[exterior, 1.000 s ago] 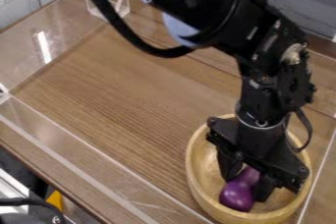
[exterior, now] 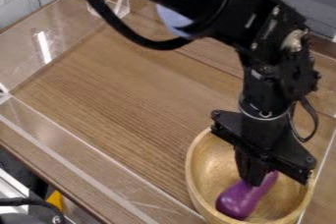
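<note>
A purple eggplant point(exterior: 241, 198) lies in a wooden bowl point(exterior: 205, 177) at the lower right. My gripper point(exterior: 254, 167) hangs over the bowl, just above the eggplant's upper end. Its fingers are close together and appear shut; whether they touch the eggplant cannot be told.
The wooden tabletop point(exterior: 118, 110) is clear to the left of the bowl, bounded by clear walls and edges. Cables and a yellow piece lie beyond the lower left edge. A pale part shows on the arm at the top.
My gripper has shifted slightly, showing more of the eggplant, which still lies in the bowl.
</note>
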